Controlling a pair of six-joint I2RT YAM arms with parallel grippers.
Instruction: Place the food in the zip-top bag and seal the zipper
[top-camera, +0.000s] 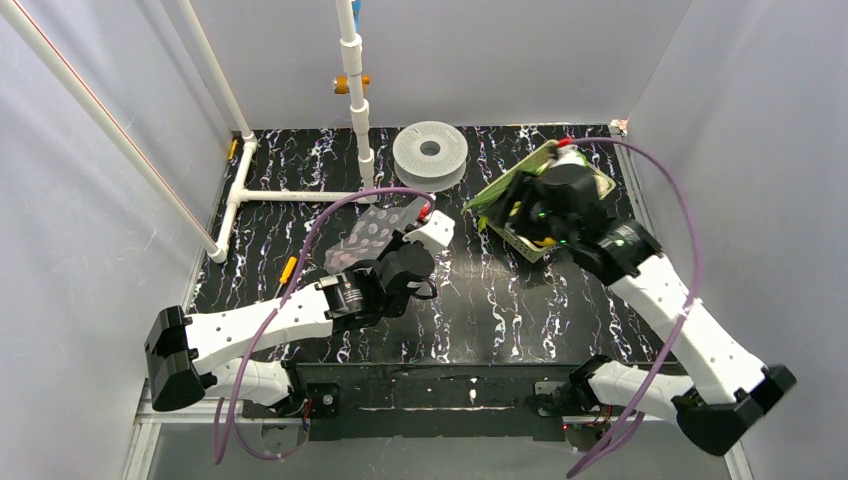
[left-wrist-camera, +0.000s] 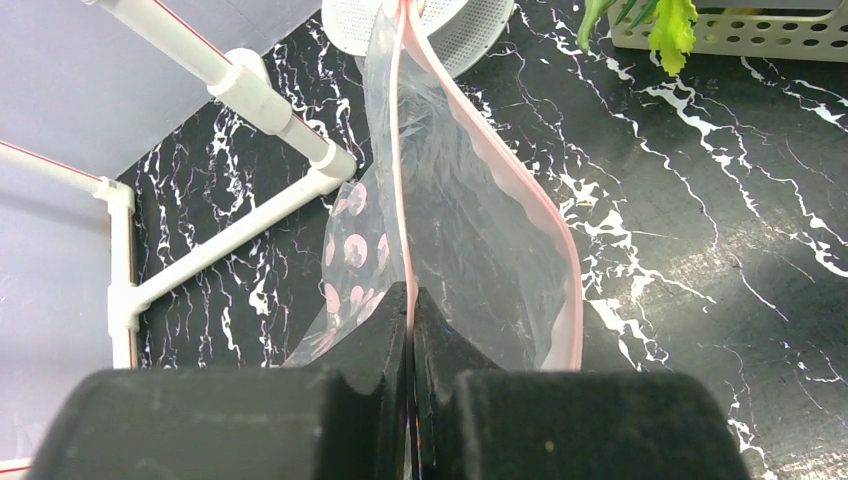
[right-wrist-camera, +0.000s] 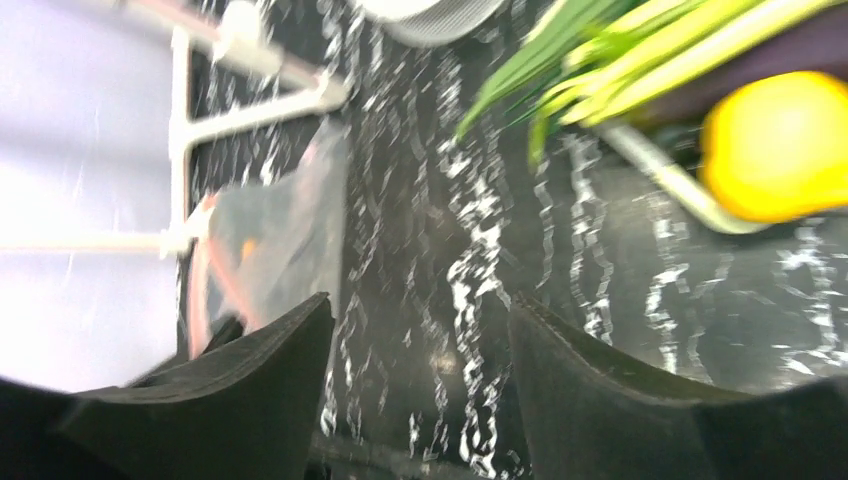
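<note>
The clear zip bag (left-wrist-camera: 470, 230) with pink dots and a pink zipper hangs open at one side, its near rim pinched in my shut left gripper; from above it lies mid-left (top-camera: 360, 238). My right gripper is blurred in motion over the food basket (top-camera: 535, 250), its fingers apart with nothing visible between them. Green leafy stalks (right-wrist-camera: 640, 65), a yellow vegetable (right-wrist-camera: 770, 145) and a dark purple one (right-wrist-camera: 700, 80) are in the basket, partly hidden from above by the right arm.
A grey spool (top-camera: 430, 170) sits at the back centre. White pipe frames (top-camera: 300, 195) stand along the left and back. The front middle of the black marbled table is clear.
</note>
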